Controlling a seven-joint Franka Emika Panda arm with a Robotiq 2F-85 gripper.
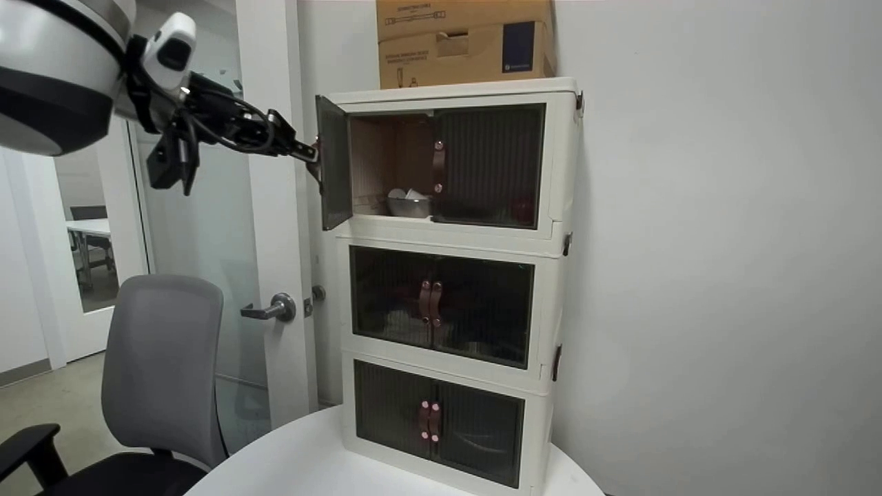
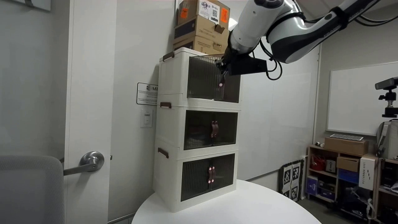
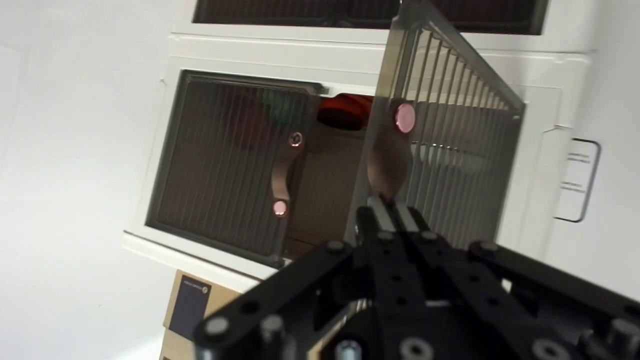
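The top unit's left door stands swung well out from the white cabinet, exposing part of the inside. In the wrist view my gripper is shut on that door's brown strap handle, close to the pink stud. From the first exterior view, the fingertips meet the door's outer edge. The right door of the same unit remains closed, its own strap free. A metal bowl with pale items in it sits inside the opened half. In the second exterior view my gripper partly covers the handle.
Below, the middle doors and bottom doors are closed. Cardboard boxes rest on top of the cabinet. A room door stands close at the left, behind the swung door. The white table is bare in front.
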